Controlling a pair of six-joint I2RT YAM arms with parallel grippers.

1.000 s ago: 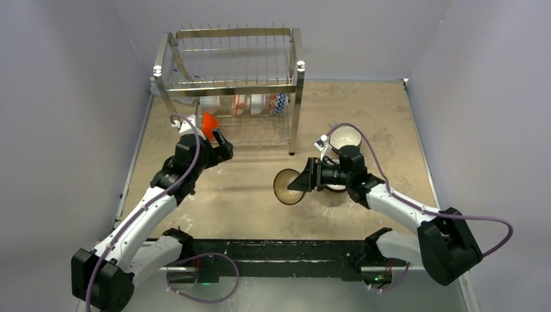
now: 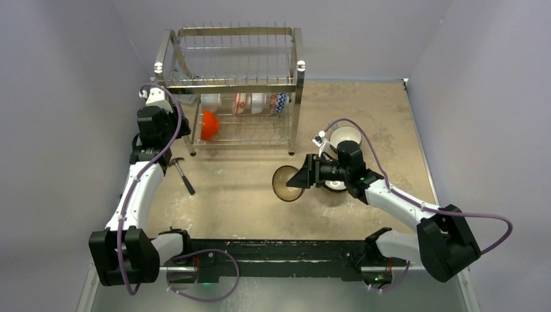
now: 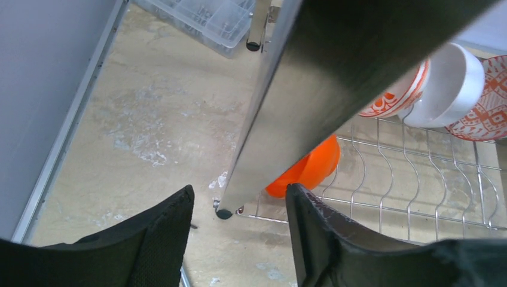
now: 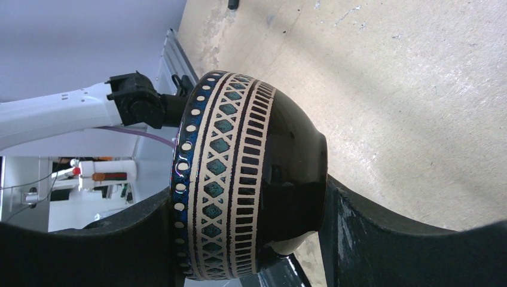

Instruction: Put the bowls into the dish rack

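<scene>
A dark bowl with a patterned band [image 4: 230, 179] is held on its side, with my right gripper [image 2: 300, 177] shut on it above the table. In the top view its brown inside faces left. At the left front leg of the metal dish rack [image 2: 243, 147] stands my left gripper [image 2: 185, 123], its fingers [image 3: 158, 236] apart and nothing between them. Just beyond lies a tilted orange bowl [image 2: 209, 125] on the lower tier, partly hidden by the rack leg in the left wrist view. More bowls rest behind it, among them a white bowl [image 3: 448, 86] and a red patterned bowl [image 3: 487, 101].
A white bowl [image 2: 345, 135] sits on the table at right, with another dish partly under my right arm. A hammer [image 2: 184, 179] lies in front of the rack's left end. Behind the left leg is a clear plastic box [image 3: 212, 21]. The rack's upper tier is empty.
My left arm has swung left and back, from in front of the orange bowl to the rack's left leg. The right gripper, still holding the dark bowl, has barely shifted.
</scene>
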